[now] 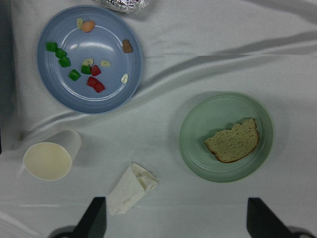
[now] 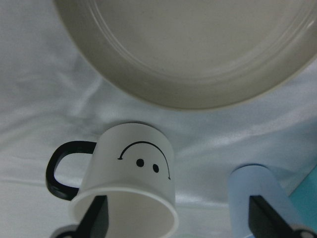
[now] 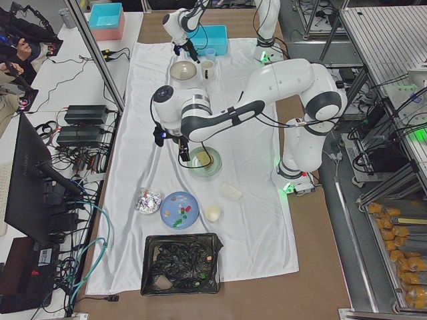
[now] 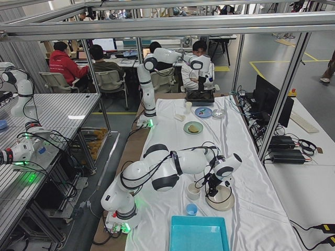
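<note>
My left gripper is open above the cloth. Below it lie a green plate (image 1: 225, 168) with a bread slice (image 1: 231, 141), a blue plate (image 1: 94, 54) with small coloured pieces, a tilted-looking cream cup (image 1: 49, 161) and a folded wrap (image 1: 129, 191). My right gripper is open over a white smiley mug (image 2: 124, 173), beside a pale blue cup (image 2: 257, 193) and a beige dish (image 2: 178, 89).
A foil-covered dish (image 3: 148, 200) sits by the blue plate. A black lined tray (image 3: 181, 287) lies at one end, a teal bin (image 4: 197, 235) at the other. Monitor and electronics stand alongside the table.
</note>
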